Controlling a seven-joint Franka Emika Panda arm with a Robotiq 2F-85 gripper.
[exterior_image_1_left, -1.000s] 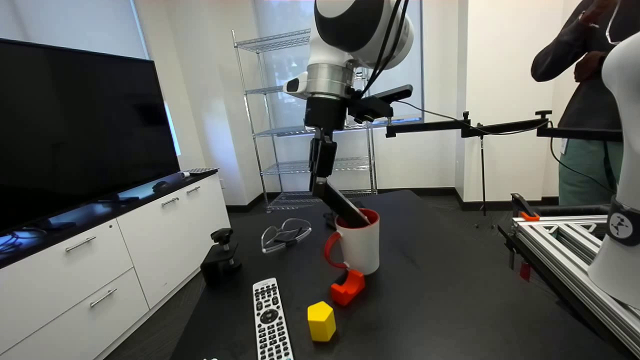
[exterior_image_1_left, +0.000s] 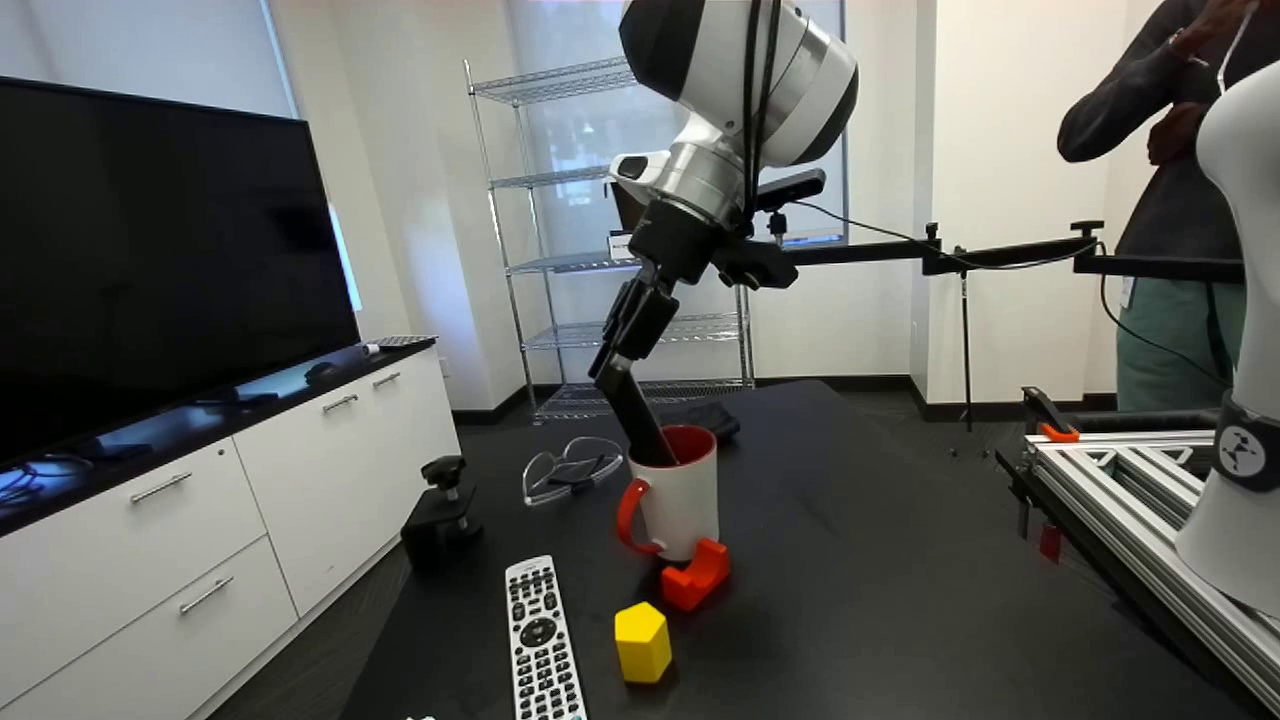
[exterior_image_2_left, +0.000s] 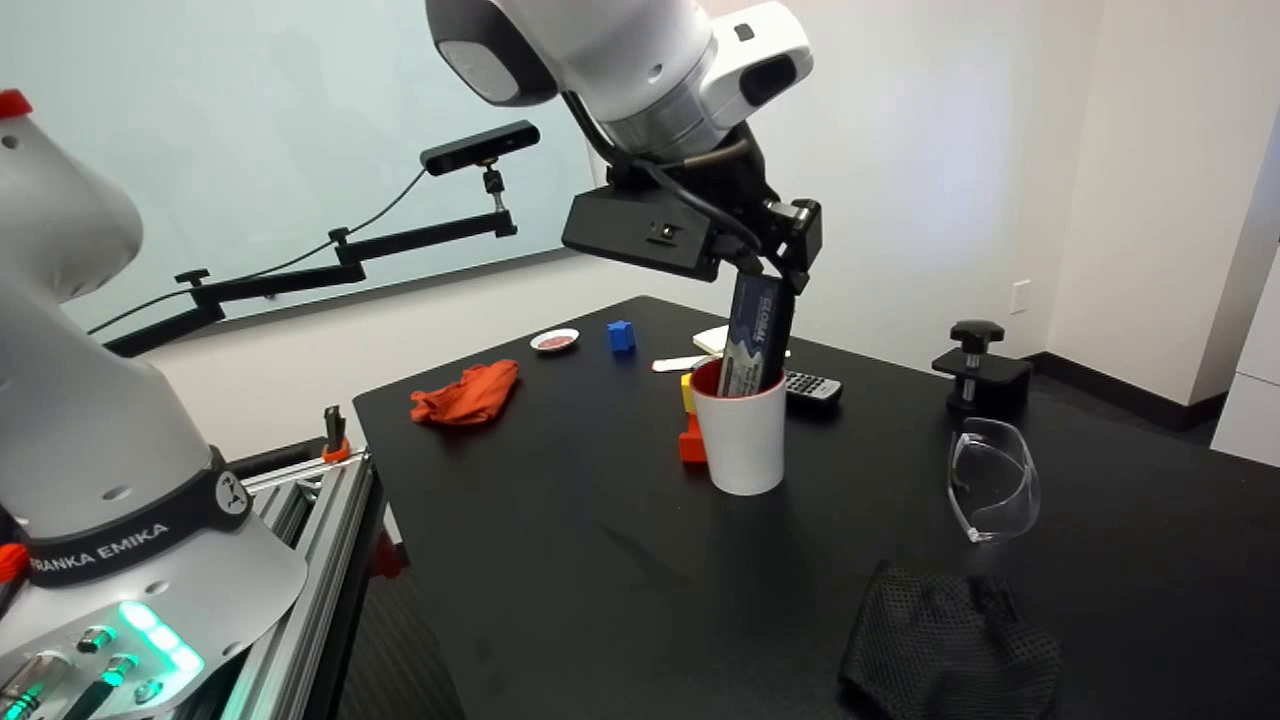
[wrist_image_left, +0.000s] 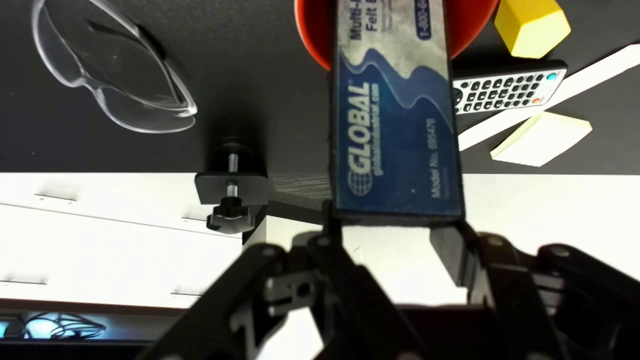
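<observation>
A black felt eraser with a blue and silver GLOBAL label (wrist_image_left: 396, 138) is gripped at its upper end; my gripper (exterior_image_2_left: 780, 258) is shut on it. Its lower end reaches down inside a white mug with a red interior and red handle (exterior_image_1_left: 680, 510), leaning against the opening. The mug (exterior_image_2_left: 741, 444) stands upright on the black table. In the wrist view the eraser covers part of the mug's red inside (wrist_image_left: 471, 27), and the gripper's fingers are dark and partly blurred. How deep the eraser goes is hidden by the mug wall.
Close to the mug are a red block (exterior_image_1_left: 696, 576), a yellow block (exterior_image_1_left: 643, 642) and a remote (exterior_image_1_left: 543, 642). Clear glasses (exterior_image_2_left: 993, 480), a black clamp (exterior_image_2_left: 984, 366) and a black mesh pouch (exterior_image_2_left: 948, 648) lie around. An orange cloth (exterior_image_2_left: 465, 394) rests near the table's edge.
My gripper has tilted, and the eraser now stands steeper in the mug. The mug has shifted left and nearer the camera in exterior view 1, closer to the red block.
</observation>
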